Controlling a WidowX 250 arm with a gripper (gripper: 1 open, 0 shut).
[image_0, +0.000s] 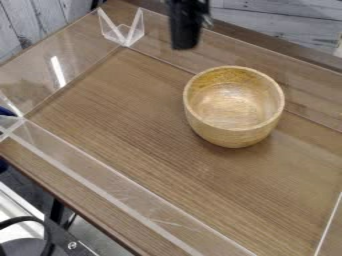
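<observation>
The dark, motion-blurred gripper (183, 38) hangs at the top centre of the camera view, above and to the upper left of a light wooden bowl (233, 128) on the wooden table (160, 180). Whether its fingers are open or shut is too blurred to tell. The bowl is upright and looks empty.
A small clear plastic piece (123, 28) stands near the back left. Transparent strips run along the left and front edges. The table's middle and front right are clear. Plank walls rise behind, and dark cables lie off the lower left edge.
</observation>
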